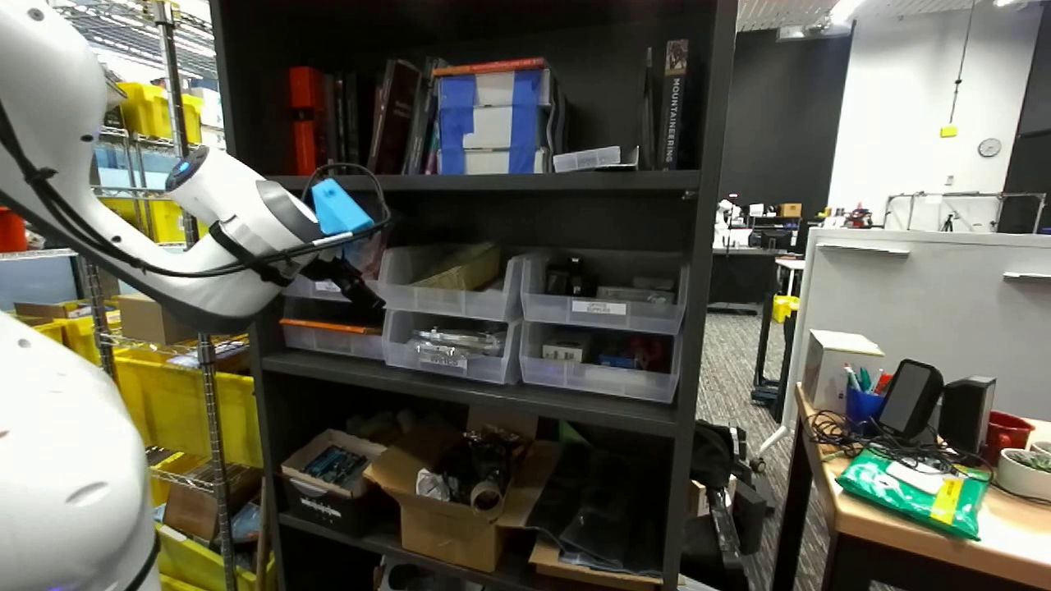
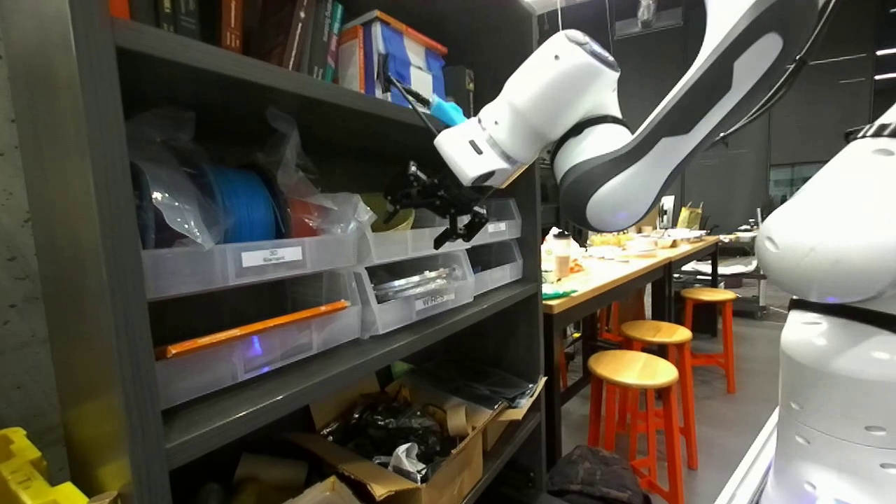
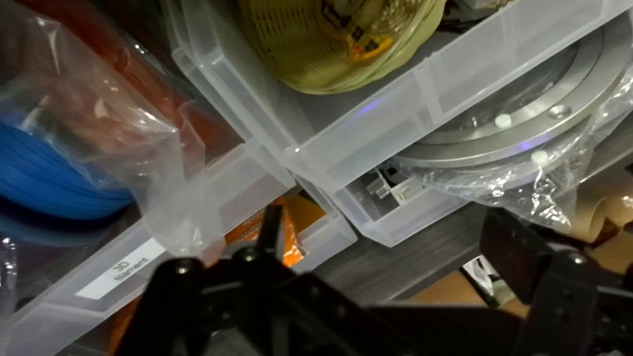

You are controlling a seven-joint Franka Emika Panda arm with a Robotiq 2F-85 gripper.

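Observation:
In the wrist view my gripper is open, its black fingers spread wide apart with nothing held between them. It hovers in front of the shelf's clear bins, tilted. To its left is the bin [image 3: 196,207] labelled 3D filament, with a blue spool [image 3: 53,178] and plastic wrapping. Above, another bin [image 3: 368,136] carries a yellow-green woven basket [image 3: 332,53]. Below that, a lower bin [image 3: 409,219] contains a metal ring [image 3: 516,148] in clear plastic. Exterior view 2 has the gripper [image 2: 458,231] before the bins, apart from them as far as shows.
The dark shelf [image 1: 483,379] frames the bins, with books and a blue-and-white stack [image 1: 493,123] on the board above. Open cardboard boxes [image 1: 448,532] fill the level below. A wire rack [image 1: 202,394] with yellow bins stands on the left; a desk [image 1: 956,552] is at right.

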